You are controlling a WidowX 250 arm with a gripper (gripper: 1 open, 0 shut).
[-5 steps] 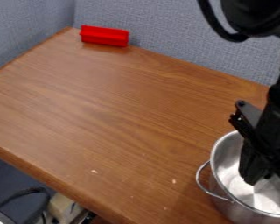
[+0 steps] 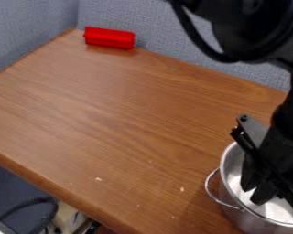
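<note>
My black gripper (image 2: pixel 262 174) reaches down into a silver metal pot (image 2: pixel 234 216) with a wire handle at the lower right of the camera view. The fingertips are over or inside the pot's white-lit interior; whether they hold anything I cannot tell. A red rectangular block (image 2: pixel 109 37) lies at the far back left of the wooden table (image 2: pixel 113 119).
Most of the table's middle and left is clear. Grey padded walls border the back and left. A dark cable and other items sit off the table's lower-left edge.
The arm has shifted leftward and slightly down, with the gripper deeper over the pot. The pot and red block look unmoved.
</note>
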